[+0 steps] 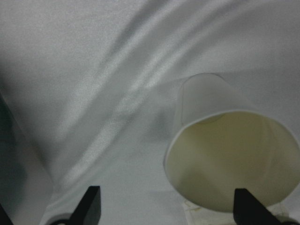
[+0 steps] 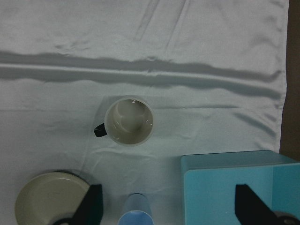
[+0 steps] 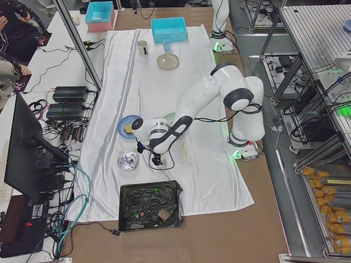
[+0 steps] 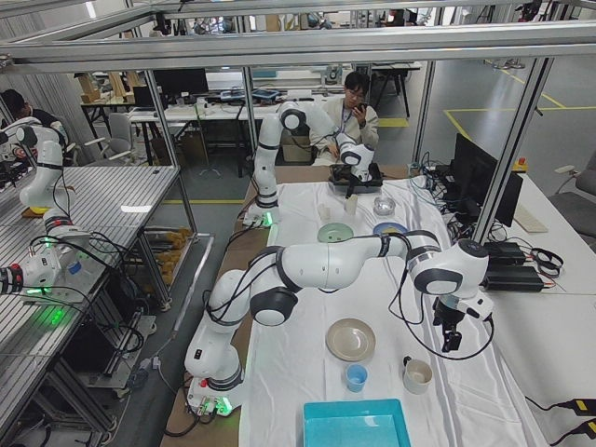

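My left gripper is open, just beside a pale cup (image 1: pixel 211 101) whose wide mouth faces the camera in the left wrist view; nothing shows held. In the camera left view it is low between the foil bowl (image 3: pixel 128 160) and the centre. My right gripper stands open above the far end of the cloth. Below it are a mug (image 2: pixel 129 119), a blue cup (image 2: pixel 136 215), a beige plate (image 2: pixel 49 197) and a turquoise bin (image 2: pixel 215 197).
A blue plate (image 3: pixel 124 127) and a green plate (image 4: pixel 334 232) lie near the left gripper. A black lined tray (image 3: pixel 129 213) sits at the cloth's near edge in the camera left view. The cloth's middle is fairly clear.
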